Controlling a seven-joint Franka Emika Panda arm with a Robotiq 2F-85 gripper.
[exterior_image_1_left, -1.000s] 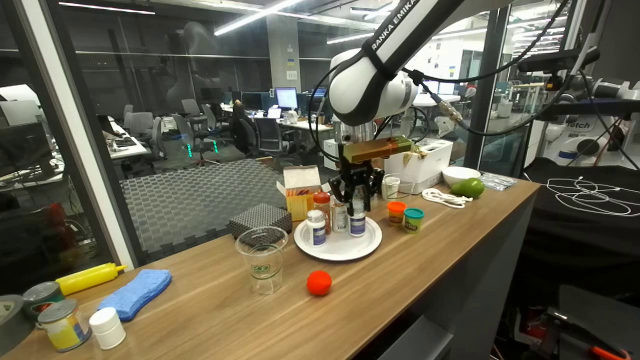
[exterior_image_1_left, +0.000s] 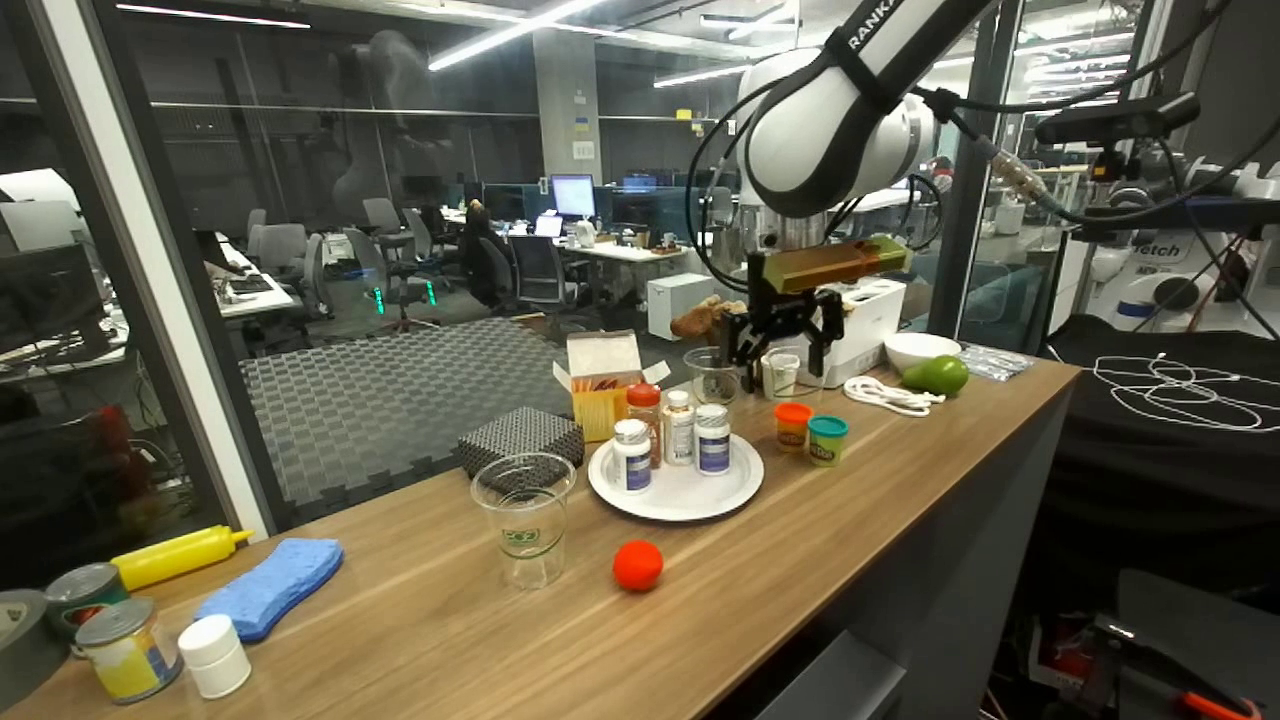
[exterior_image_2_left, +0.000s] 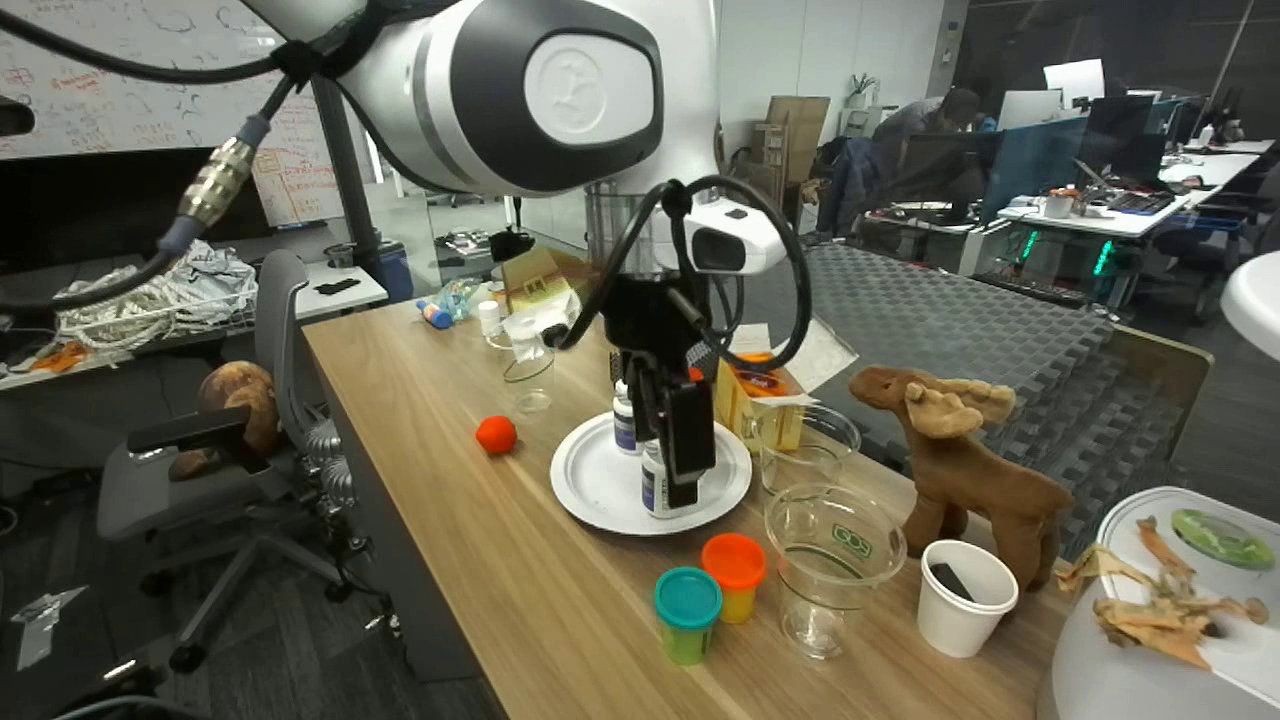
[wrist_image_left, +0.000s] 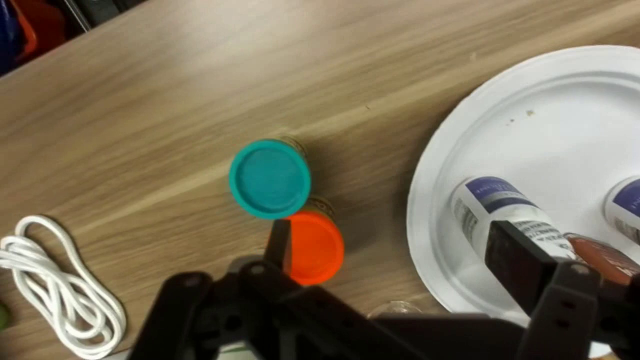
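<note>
My gripper (exterior_image_1_left: 780, 358) is open above the counter, between the plate and the far-end items, with nothing held. On the white plate (exterior_image_1_left: 678, 504) stand white bottles with purple labels, one (exterior_image_1_left: 632, 456) at the front and another (exterior_image_1_left: 713, 439) on the right. A third white bottle (exterior_image_1_left: 678, 428) and a red-capped bottle (exterior_image_1_left: 644, 414) stand there too. In the wrist view, one finger overlaps the orange-lidded tub (wrist_image_left: 315, 247), and the other partly covers a purple-labelled bottle (wrist_image_left: 495, 204). Beside the orange lid sits the teal-lidded tub (wrist_image_left: 270, 179).
A red ball (exterior_image_1_left: 637, 565) and a clear cup (exterior_image_1_left: 528, 528) sit before the plate. More clear cups (exterior_image_2_left: 834, 564), a white cup (exterior_image_2_left: 966, 600) and a toy moose (exterior_image_2_left: 960, 450) stand close by. A white cord (exterior_image_1_left: 893, 396) lies farther along. The counter's front edge is mostly clear.
In exterior view 1 my gripper has moved right and up, away from the right-hand bottle on the plate. That bottle and the others still stand on the plate.
</note>
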